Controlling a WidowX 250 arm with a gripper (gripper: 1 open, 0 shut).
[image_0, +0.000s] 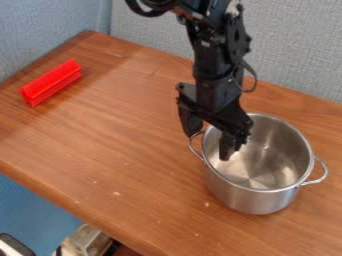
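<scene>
My black gripper (209, 131) hangs over the left side of a steel pot (259, 186) on the right of the wooden table, its fingers open and pointing down at the rim and opening. The pot has two side handles and looks empty where its inside shows. A red bar-shaped object (51, 82) lies at the far left of the table.
The middle and front of the tabletop (114, 130) are clear. Grey padded walls stand behind. The table's front-left edge drops to a blue floor, with a metal fitting (83, 241) at the bottom left.
</scene>
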